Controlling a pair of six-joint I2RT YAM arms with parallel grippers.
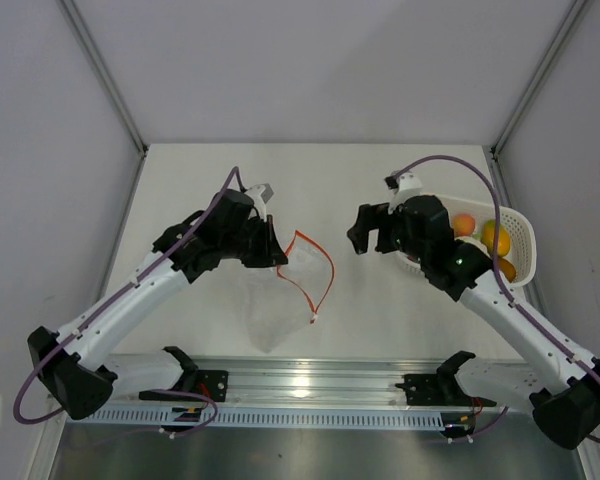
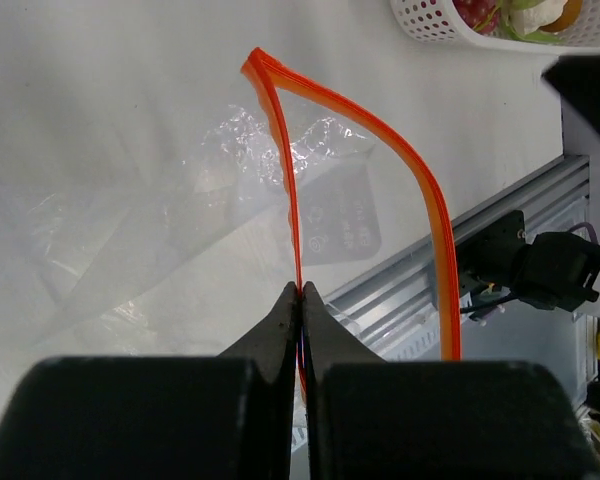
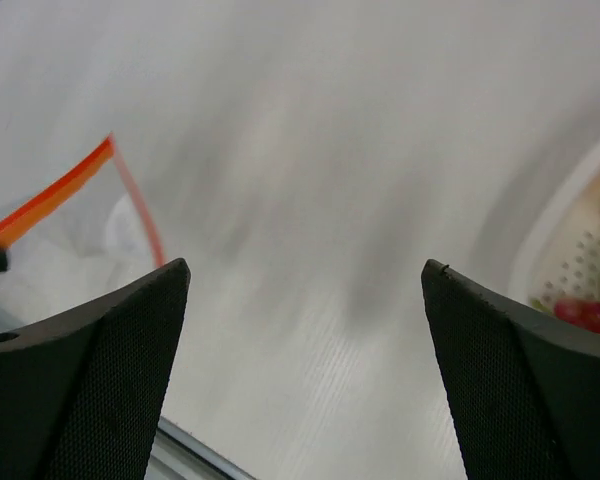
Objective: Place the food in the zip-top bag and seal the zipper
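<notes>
A clear zip top bag [image 1: 275, 305] with an orange zipper rim lies on the white table in front of the left arm. Its mouth stands apart as a loop, one orange edge [image 2: 420, 170] bowed away from the other. My left gripper is shut on the near orange edge, pinching the thin rim at its tips. My right gripper is open and empty, out to the right of the bag near the food basket. Food in the white basket [image 1: 525, 245] includes an orange mango [image 1: 495, 237], a peach [image 1: 462, 224] and red grapes [image 3: 587, 316].
The right arm covers part of the basket in the top view. Bare table [image 1: 310, 180] stretches behind the bag and between the grippers. A metal rail [image 1: 310, 367] runs along the front edge.
</notes>
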